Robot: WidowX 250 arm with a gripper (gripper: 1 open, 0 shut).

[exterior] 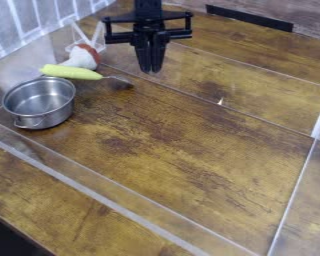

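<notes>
My black gripper (149, 62) hangs over the back middle of the wooden table, its fingertips close together and nothing visible between them. Below it and to the left, a utensil with a pale yellow-green handle (72, 72) lies with its metal end toward the middle of the table. A steel pot (40, 108) stands at the left, in front of that utensil. A white and reddish toy mushroom sits behind the handle.
Clear plastic panels border the workspace, along the left and right (296, 210). The middle and right of the wooden table (190, 160) are clear.
</notes>
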